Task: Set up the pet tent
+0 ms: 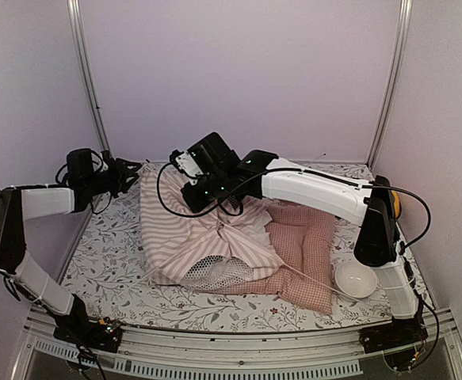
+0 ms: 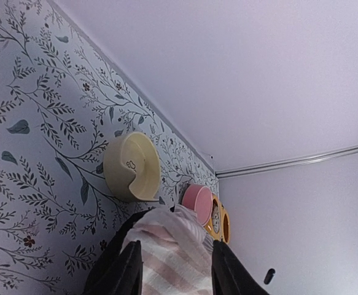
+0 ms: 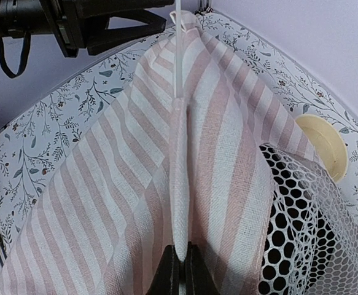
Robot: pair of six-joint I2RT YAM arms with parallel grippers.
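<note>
The striped pink-and-white tent fabric point(image 1: 175, 237) lies heaped over the pink checked cushion point(image 1: 302, 261), with a mesh panel point(image 3: 289, 221) showing. My right gripper is shut on a white pole sheathed in fabric point(image 3: 179, 160), which runs upward in the right wrist view; in the top view the arm hides it. My left gripper stands open at the fabric's far left corner, its fingers apart just before a bunched striped tip.
A cream dish point(image 2: 129, 166), a pink cup point(image 2: 196, 200) and an orange object point(image 2: 225, 227) lie toward the back. A white bowl point(image 1: 355, 279) sits at front right. The floor left of the fabric is clear.
</note>
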